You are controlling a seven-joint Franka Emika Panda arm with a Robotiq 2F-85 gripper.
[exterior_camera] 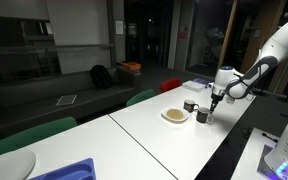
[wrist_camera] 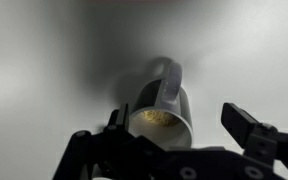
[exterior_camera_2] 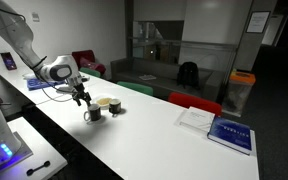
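Observation:
My gripper is open, its two dark fingers standing apart above a mug (wrist_camera: 171, 92). The mug's handle lies between them in the wrist view, and something golden-brown shows inside the mug. In exterior view 1, the gripper (exterior_camera: 215, 101) hangs just above and right of a dark mug (exterior_camera: 202, 117). A second mug (exterior_camera: 189, 106) stands behind that one. Exterior view 2 shows the gripper (exterior_camera_2: 82, 99) over the table, left of the nearer mug (exterior_camera_2: 94, 113) and the other mug (exterior_camera_2: 115, 107). Whether the fingers touch anything cannot be told.
A white bowl or plate (exterior_camera: 164, 115) with brown contents sits left of the mugs. A blue tray (exterior_camera: 64, 173) and a white round plate (exterior_camera: 9, 165) lie at the table's far left end. White and blue books (exterior_camera_2: 231, 135) rest at the other end. Mid-table are the mugs and the bowl.

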